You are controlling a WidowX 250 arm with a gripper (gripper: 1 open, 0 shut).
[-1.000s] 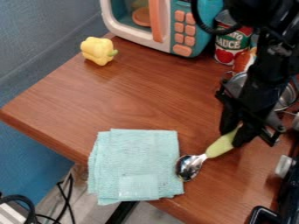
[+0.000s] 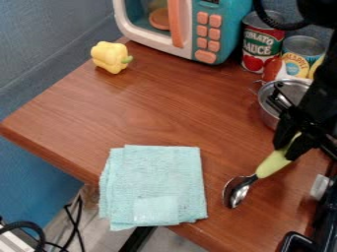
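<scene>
A spoon with a pale green handle (image 2: 270, 166) and steel bowl (image 2: 237, 191) is at the right of the table, angled up toward my black gripper (image 2: 285, 146). The gripper is at the handle's upper end and appears shut on it. A folded light teal cloth (image 2: 152, 182) lies just left of the spoon.
A steel pot (image 2: 271, 111) sits behind the gripper, partly hidden, with cans (image 2: 259, 46) beyond. A toy microwave (image 2: 158, 20) stands at the back, a yellow pepper (image 2: 110, 58) at the back left. The table's middle (image 2: 132, 108) is clear.
The gripper and spoon have moved to the right, away from the cloth, and the spoon's handle end has shifted rightward. More of the pot is uncovered.
</scene>
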